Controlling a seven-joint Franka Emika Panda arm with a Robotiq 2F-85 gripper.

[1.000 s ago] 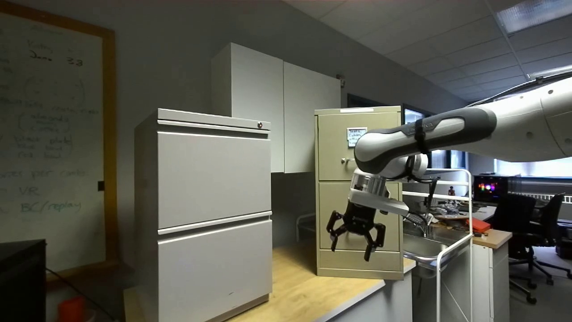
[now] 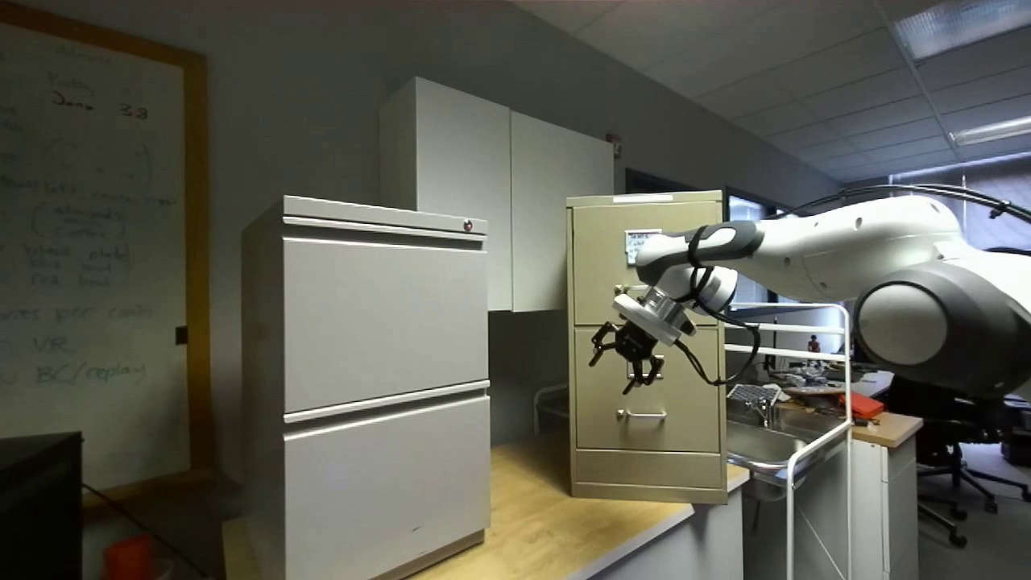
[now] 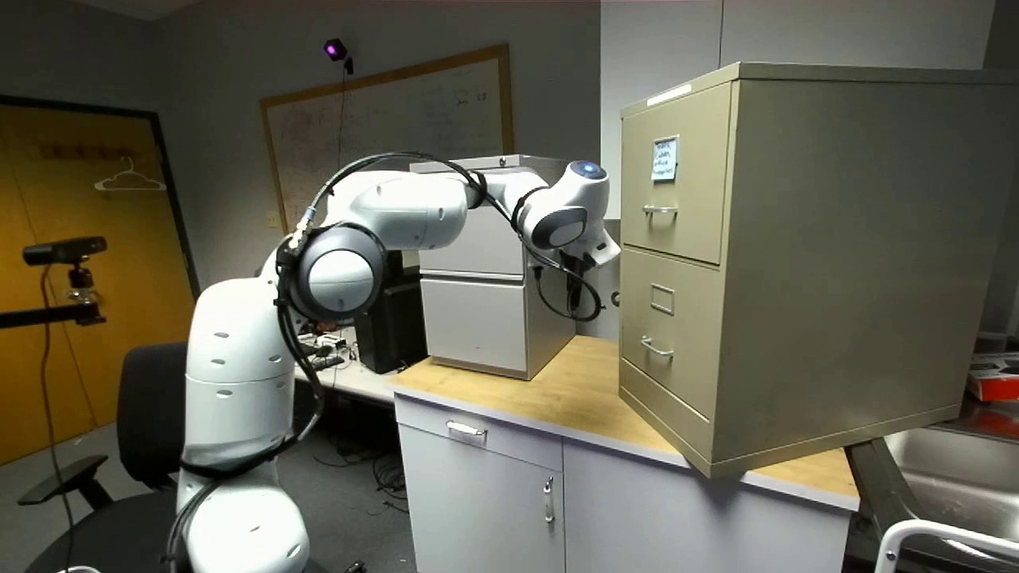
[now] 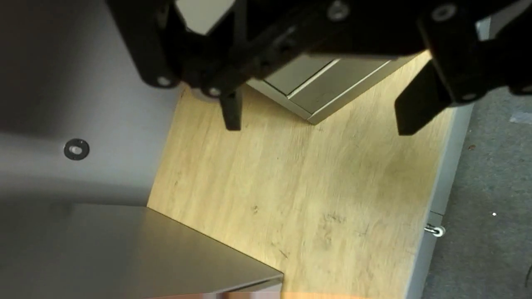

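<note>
My gripper (image 2: 610,372) is open in exterior view 1, in the air in front of the beige filing cabinet (image 2: 647,474), with nothing between its fingers. In the wrist view the two fingertips (image 4: 419,107) stand wide apart over the bare wooden counter (image 4: 299,184). The light grey cabinet (image 2: 387,329) stands at the left of the counter with both drawers shut. In exterior view 2 the beige cabinet (image 3: 860,267) stands on the right, drawers shut, and the arm's wrist hides most of the gripper.
Wall cupboards (image 2: 561,193) hang behind the counter. A white tubular rack (image 2: 847,387) and a sink (image 2: 763,443) lie right of the beige cabinet. The counter between the two cabinets is clear. A loose cable loop (image 3: 573,310) hangs beside the wrist.
The gripper has risen and turned, so its fingers now point down and to the left instead of mostly straight down. The arm has swung and changed its bend. The cabinets have not moved.
</note>
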